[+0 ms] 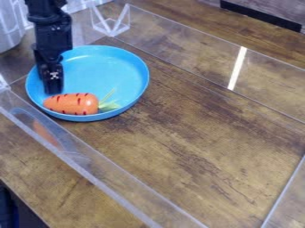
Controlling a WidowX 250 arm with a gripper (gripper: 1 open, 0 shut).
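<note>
A blue plate (116, 69) lies flat on the wooden table at the left. An orange toy carrot (71, 104) with pale green leaves rests on it toward the front. The black gripper (50, 77) is low at the plate's left side, behind the carrot and apart from it, its fingers open; whether they touch the plate is unclear.
Clear plastic walls (78, 160) border the workspace along the front left and at the back. A white object (10, 27) stands at the top left corner. The wooden table (191, 142) is bare to the right of the plate.
</note>
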